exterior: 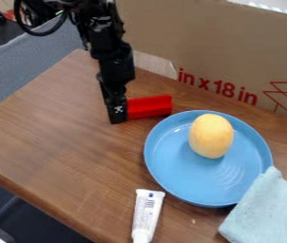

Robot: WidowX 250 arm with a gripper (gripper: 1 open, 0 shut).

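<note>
The black gripper [118, 112] reaches down to the wooden table at the left end of a red block-like object [151, 106], which lies on its side behind the blue plate. The gripper's fingers are seen side-on, so the gap between them is hidden. A yellow oval object [211, 135] rests on the blue plate [174, 176]. A white tube [147, 215] lies near the front of the table, left of the plate.
A light blue cloth [267, 214] lies at the front right, beside the plate. A cardboard box [222, 43] stands along the back. The table's left part [51, 138] is clear, ending at a front-left edge.
</note>
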